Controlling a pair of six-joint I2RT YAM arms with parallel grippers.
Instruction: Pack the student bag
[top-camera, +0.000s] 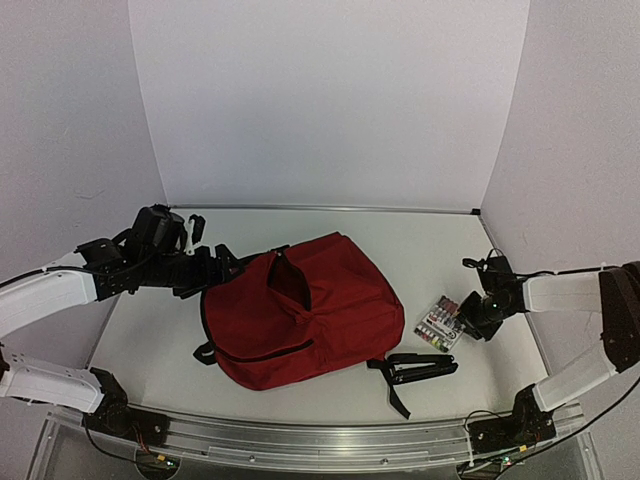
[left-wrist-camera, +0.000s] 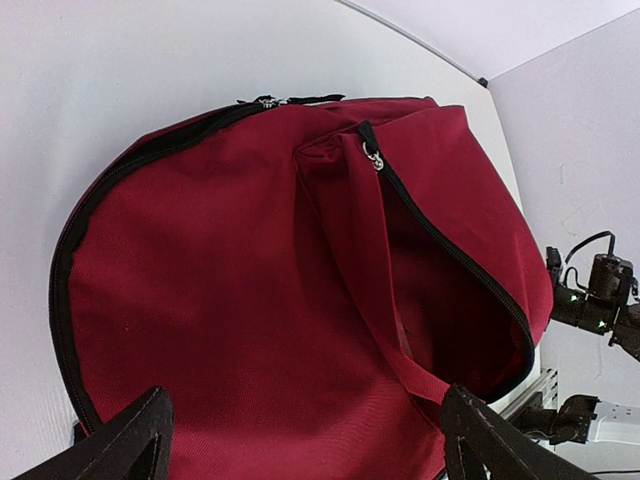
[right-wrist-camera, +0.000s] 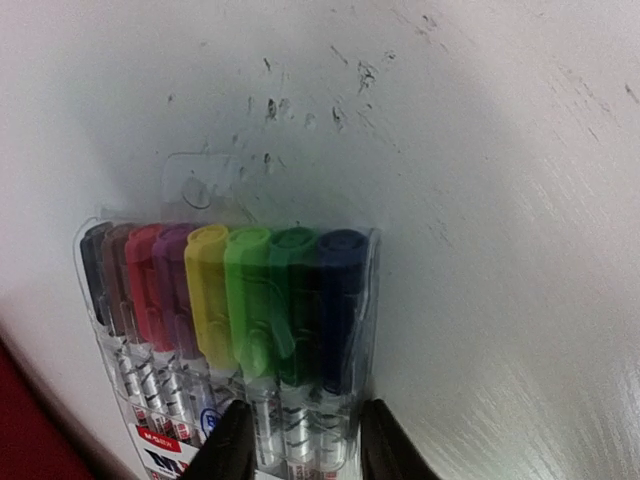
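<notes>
A red backpack (top-camera: 345, 320) lies on the table, its zipped opening (top-camera: 290, 283) gaping. Over its left end my left gripper (top-camera: 232, 264) hovers; in the left wrist view its fingers (left-wrist-camera: 130, 440) stand wide apart with only bag fabric below. Right of the bag a clear pack of coloured markers (top-camera: 438, 324) lies on the table, caps visible in the right wrist view. My right gripper is at the pack's right edge, fingers part open: one finger (right-wrist-camera: 228, 445) overlaps the pens, the other sits just outside the edge. Firm contact cannot be told.
A black stapler-like object (top-camera: 425, 368) lies in front of the marker pack, beside the bag's black strap (top-camera: 395, 398). White table (top-camera: 430, 255) is bare behind the pack. Walls close in at both sides.
</notes>
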